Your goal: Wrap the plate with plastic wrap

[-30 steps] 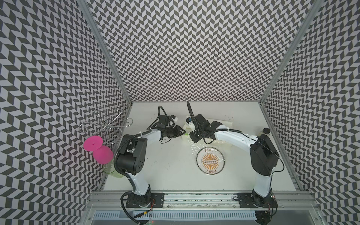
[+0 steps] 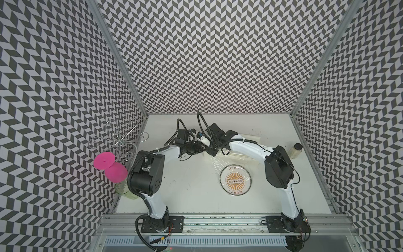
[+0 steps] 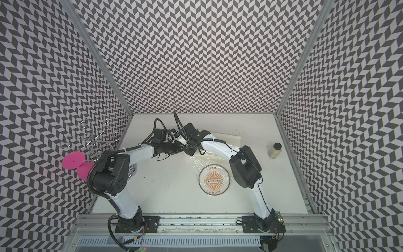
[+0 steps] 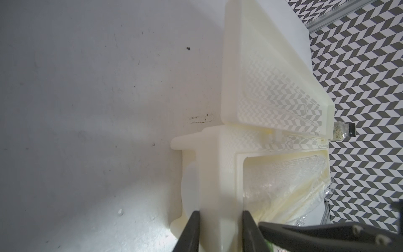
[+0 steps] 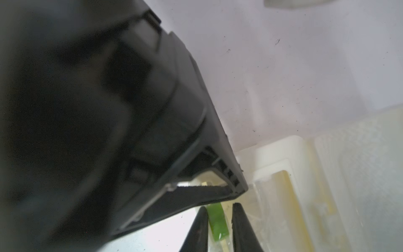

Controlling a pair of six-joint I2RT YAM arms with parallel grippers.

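Note:
A cream plastic-wrap box (image 4: 219, 176) lies lid-open at the table's middle back, a wrap roll (image 4: 281, 184) inside. My left gripper is shut on the box's left end. My right gripper is just beside it over a green tab (image 5: 217, 222), its fingers apart a little; whether anything is between them is unclear. Sheer wrap runs from the box toward the round plate (image 2: 235, 180) at the front middle, seemingly across it.
A seasoning bottle (image 3: 275, 151) stands at the right. Pink items (image 2: 113, 170) and a wire rack (image 2: 121, 140) are at the left edge. The table's front left holds a green see-through container.
My right gripper and arm have moved left, close against the left gripper at the box's end. The left arm has stayed in place.

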